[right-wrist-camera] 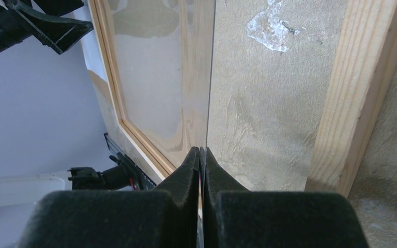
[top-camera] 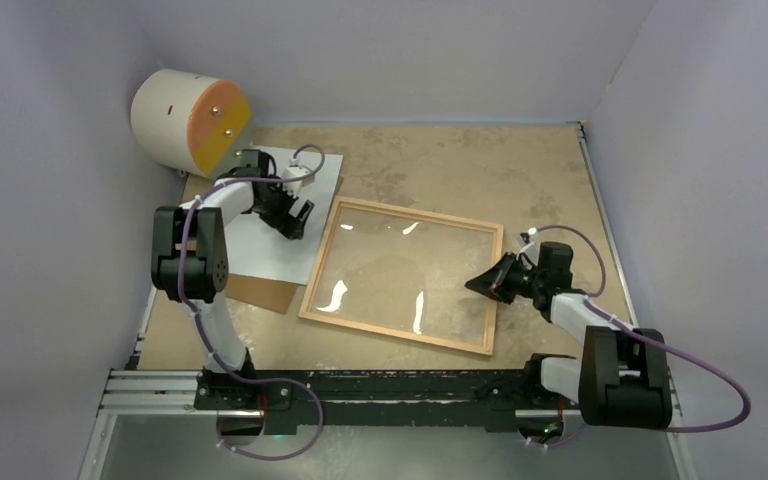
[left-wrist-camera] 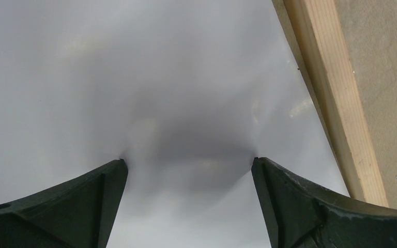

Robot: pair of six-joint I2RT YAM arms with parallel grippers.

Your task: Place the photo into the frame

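The wooden frame lies flat in the middle of the table. A clear sheet sits within it; its near edge runs straight to the tips of my right gripper, which is shut on that edge. Bare table shows between the sheet's edge and the frame's right side. My left gripper stands open over a white sheet left of the frame, its fingers apart with nothing between them. Whether the white sheet is the photo, face down, I cannot tell.
A brown board shows under the white sheet's lower edge. At the back left rests a large white cylinder with an orange and yellow end. The table behind the frame is clear.
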